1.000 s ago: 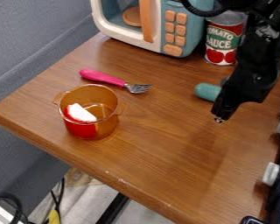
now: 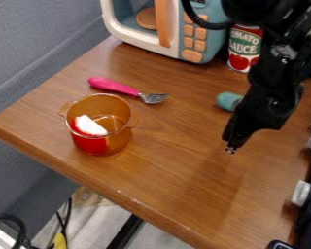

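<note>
My gripper hangs from the black arm at the right, low over the wooden table, in front of a small teal object. Its fingertips are small and dark, and whether they are apart is unclear. An orange pot with a white and red item inside sits at the left. A pink-handled fork lies behind the pot.
A toy microwave and a red-and-green can stand at the back. A dark appliance with white knobs lines the right edge. The front middle of the table is clear.
Over the last second my gripper has moved down and to the left in the view, and the arm with it. The objects on the table look unchanged.
</note>
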